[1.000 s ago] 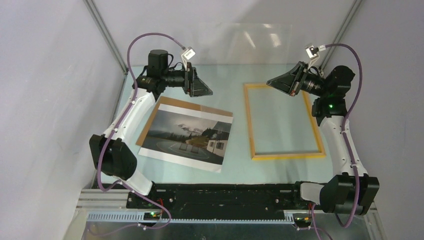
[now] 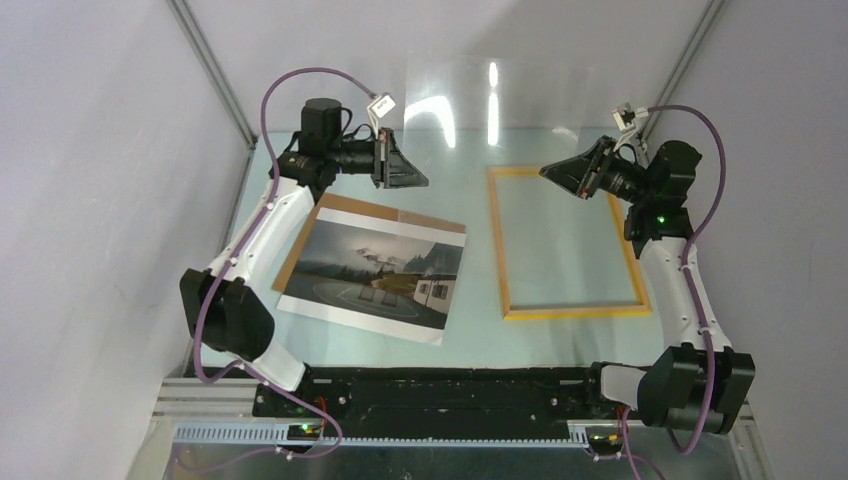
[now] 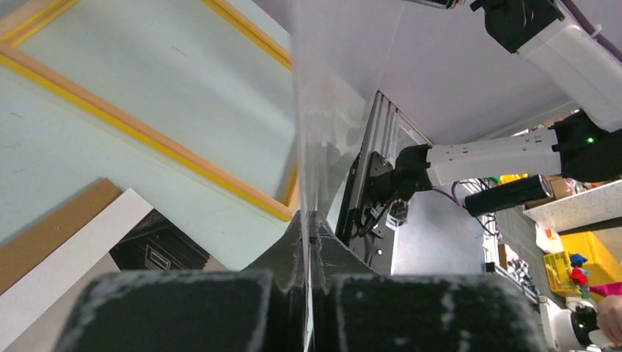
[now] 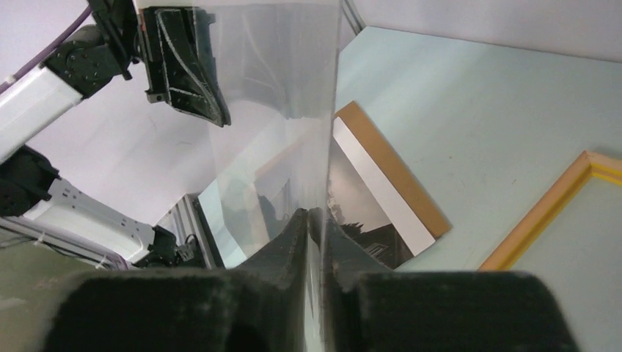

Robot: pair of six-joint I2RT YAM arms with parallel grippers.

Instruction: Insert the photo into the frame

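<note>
A clear sheet (image 2: pixel 433 113) spans the space between the two grippers, showing mostly as bright glare. My left gripper (image 2: pixel 424 181) is shut on its edge; in the left wrist view the sheet (image 3: pixel 334 125) stands nearly edge-on between the fingertips. My right gripper (image 2: pixel 545 174) is also shut on the sheet (image 4: pixel 275 139), whose face is seen at a slant from the right wrist. Below the left gripper lies the photo (image 2: pixel 372 275), white-bordered, on a brown board (image 2: pixel 297 248). Under the right gripper the yellow wooden frame (image 2: pixel 500 248) lies flat, its inside bare.
A strip of bare pale table (image 2: pixel 480 345) separates the photo from the wooden frame. White walls close in both sides and the back. A dark rail (image 2: pixel 450 400) runs along the front.
In the top view the sheet's glare has shifted. The right gripper has moved slightly; photo and wooden frame lie unmoved.
</note>
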